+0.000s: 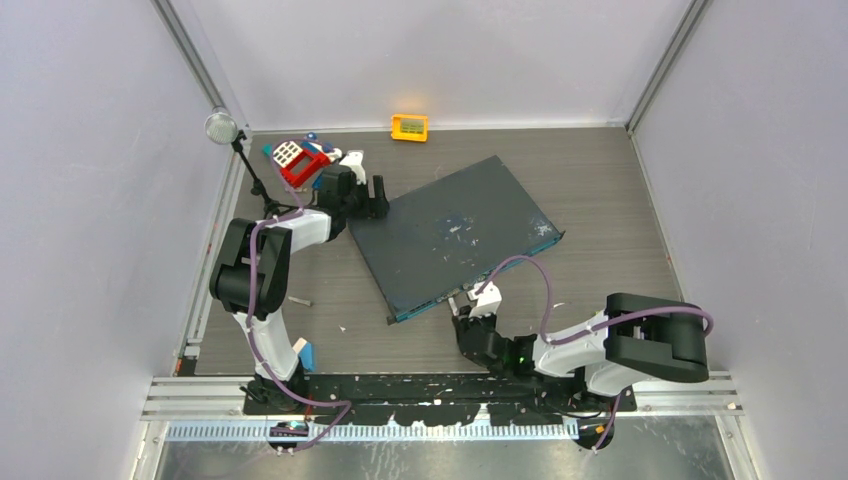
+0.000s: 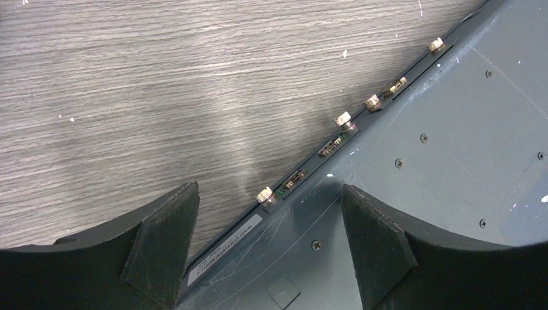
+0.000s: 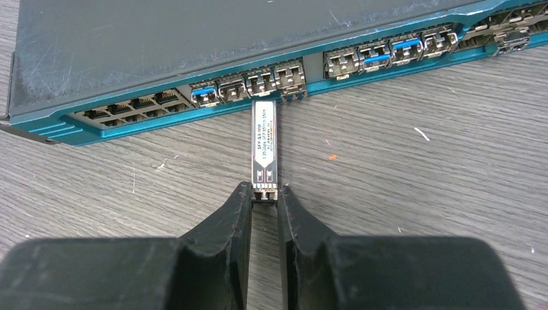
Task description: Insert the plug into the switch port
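A dark switch with a teal front lies on the floor. My right gripper is shut on the rear end of a slim silver plug, an SFP module. Its far end meets one of the SFP ports at the front; how far inside it is, I cannot tell. My left gripper stands open over the switch's far-left edge, with nothing held between its fingers.
Toys and a lamp on a stand are at the back left, a yellow box at the back. A small loose rod lies left of the switch. The floor right of the switch is clear.
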